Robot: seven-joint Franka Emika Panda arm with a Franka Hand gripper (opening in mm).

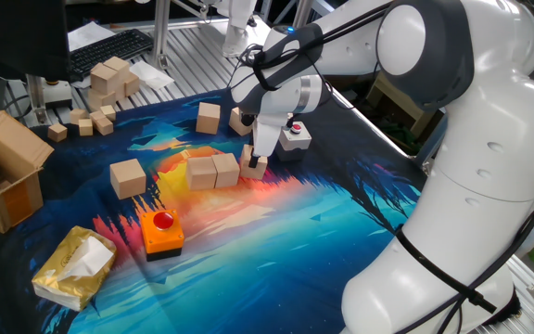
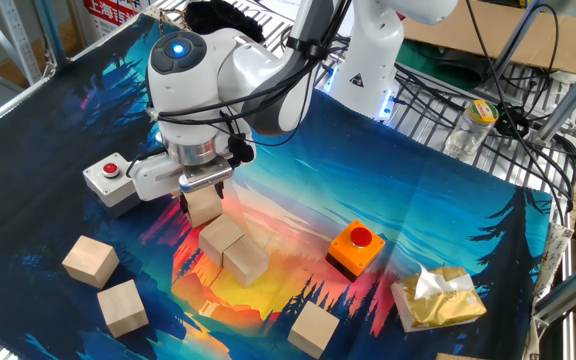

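A wooden cube (image 1: 253, 168) stands on the printed cloth at the right end of a short row. My gripper (image 2: 202, 198) points down over this cube, with a dark fingertip on either side of it. Whether the fingers press on the cube or stand slightly apart from it is too small to tell. Two more wooden cubes, a left one (image 1: 200, 173) and a middle one (image 1: 225, 171), sit side by side in the row. In the second exterior view, the near one (image 2: 246, 260) and its neighbour (image 2: 220, 236) touch each other, close to the cube under my gripper.
Loose cubes (image 2: 91, 261) (image 2: 122, 307) (image 2: 313, 329) lie around the row. A grey box with a red button (image 1: 294, 141) stands close beside the hand. An orange button box (image 1: 162, 234), a tissue pack (image 1: 75, 268) and a cardboard box (image 1: 14, 176) occupy the left side.
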